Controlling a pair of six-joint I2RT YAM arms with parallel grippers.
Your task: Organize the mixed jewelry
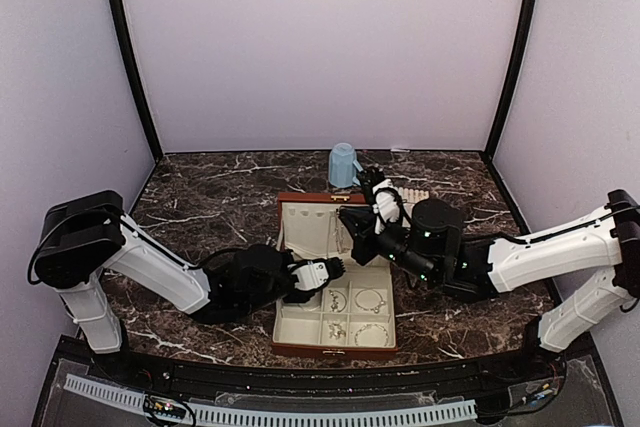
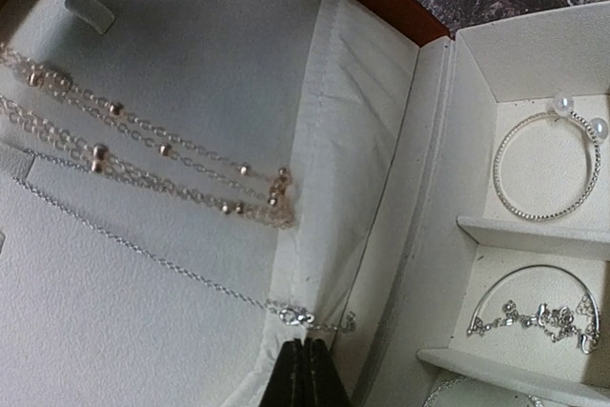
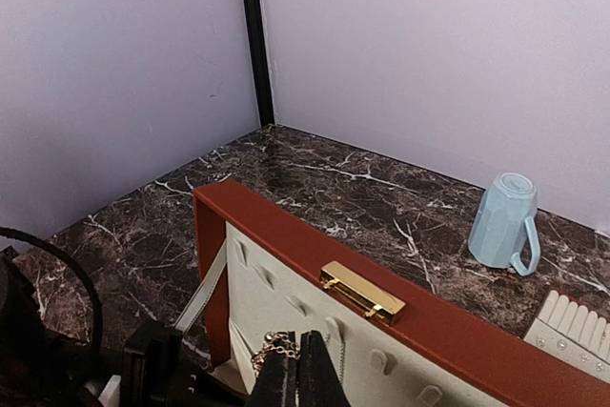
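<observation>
The jewelry box, its lid (image 1: 303, 229) raised, stands mid-table. Rose-gold beaded chains (image 2: 164, 151) and a thin silver chain (image 2: 172, 266) lie across the lid lining in the left wrist view. My left gripper is shut just below the silver chain's clasp end, with nothing visible between its tips. Near the lid's top is my right gripper, also shut. A rose-gold beaded chain (image 3: 274, 344) shows right beside its fingertips; whether they pinch any of it is unclear. Bracelets (image 1: 370, 301) occupy compartments in the base.
A blue mug (image 3: 506, 221) stands upside down behind the box, and a white ring holder (image 3: 575, 331) sits to its right. The lid's gold latch (image 3: 362, 292) is close to my right gripper. Open marble table (image 1: 195, 209) lies left of the box.
</observation>
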